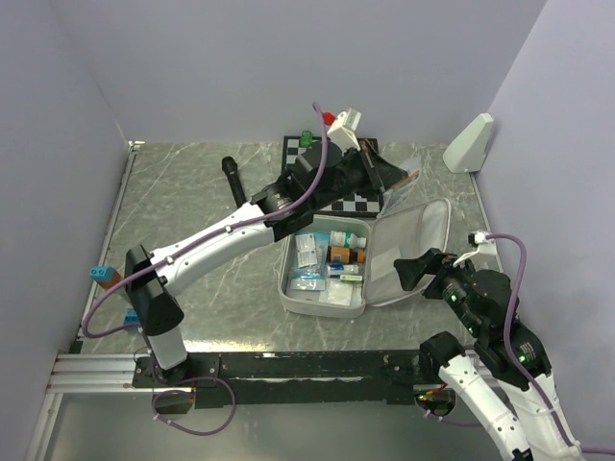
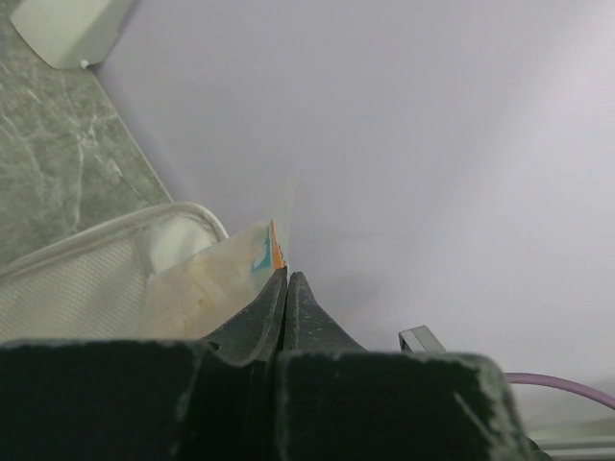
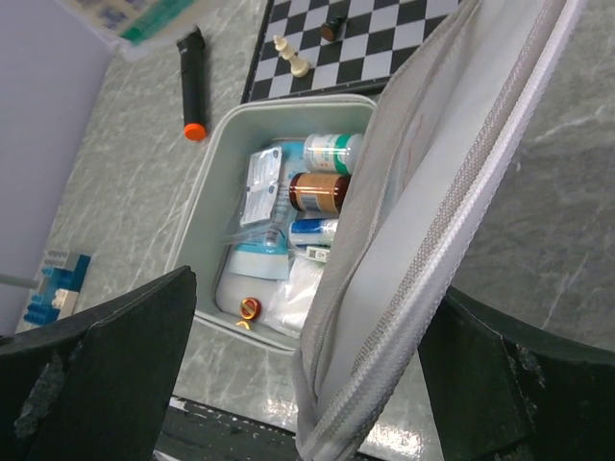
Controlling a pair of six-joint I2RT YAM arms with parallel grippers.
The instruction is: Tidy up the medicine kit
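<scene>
The medicine kit (image 1: 288,298) lies open, holding bottles, tubes and packets: a white-green bottle (image 3: 327,152), a brown bottle (image 3: 317,190) and a blister pack (image 3: 261,184). Its mesh lid (image 1: 408,235) is folded out to the right. My left gripper is shut on a translucent packet (image 2: 216,283), held raised above the lid's back part. My right gripper (image 1: 418,264) stands open at the lid; in the right wrist view the lid's edge (image 3: 384,336) runs between its fingers.
A chessboard (image 3: 336,58) with a few pieces lies behind the kit. A black cylinder (image 1: 233,178) is at the back left, a white wedge-shaped object (image 1: 469,144) at the back right. The table's left part (image 1: 173,202) is mostly clear.
</scene>
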